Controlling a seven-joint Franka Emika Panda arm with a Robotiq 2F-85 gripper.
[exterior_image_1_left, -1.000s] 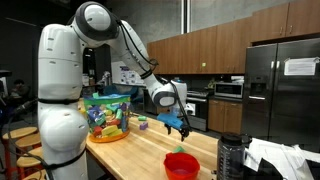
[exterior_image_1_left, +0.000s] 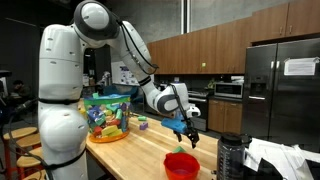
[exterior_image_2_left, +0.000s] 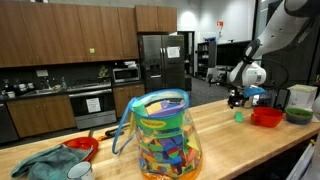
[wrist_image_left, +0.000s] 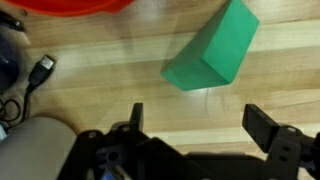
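My gripper stands open above the wooden table, nothing between its fingers. Ahead of the fingertips in the wrist view lies a green block (wrist_image_left: 215, 48), set at a slant and outside the gap. In exterior view 1 the green block (exterior_image_1_left: 179, 150) shows just behind the rim of a red bowl (exterior_image_1_left: 181, 168), with my gripper (exterior_image_1_left: 191, 138) above and slightly right of it. Exterior view 2 has the green block (exterior_image_2_left: 239, 117) left of the red bowl (exterior_image_2_left: 267, 117).
A black cable plug (wrist_image_left: 40, 72) lies at the left of the wrist view. The black cylinder (exterior_image_1_left: 230, 158) stands right of the bowl. A clear bin of colourful toys (exterior_image_1_left: 106, 118) is at the left. Bare tabletop (exterior_image_1_left: 140, 152) stretches between bin and bowl.
The arm's wrist and gripper have come lower and shifted a little to the right in exterior view 1. The green block and red bowl look unmoved.
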